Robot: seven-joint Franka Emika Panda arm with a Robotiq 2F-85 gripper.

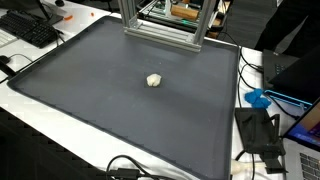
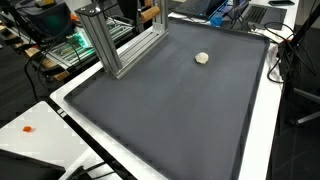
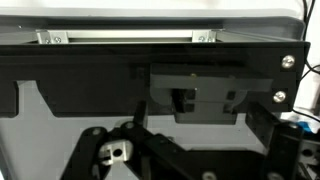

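In the wrist view my gripper stands open, its dark fingers (image 3: 136,118) spread wide to left and right. Between and beyond them is a black block (image 3: 211,80) with a jutting lower part, set against a broad black panel (image 3: 75,65). Whether the fingers touch it, I cannot tell. On the grey mat (image 1: 110,115) lies a small pale, roundish object (image 1: 153,80), also seen in the second exterior view as a cream lump (image 2: 202,58). My gripper cannot be made out clearly in either exterior view.
A silver metal frame (image 1: 165,37) stands at the mat's far edge, with a wooden-coloured piece (image 1: 184,12) above it. A keyboard (image 1: 30,30), a blue item (image 1: 257,99) and a laptop (image 1: 303,130) surround the mat. Most of the mat is bare.
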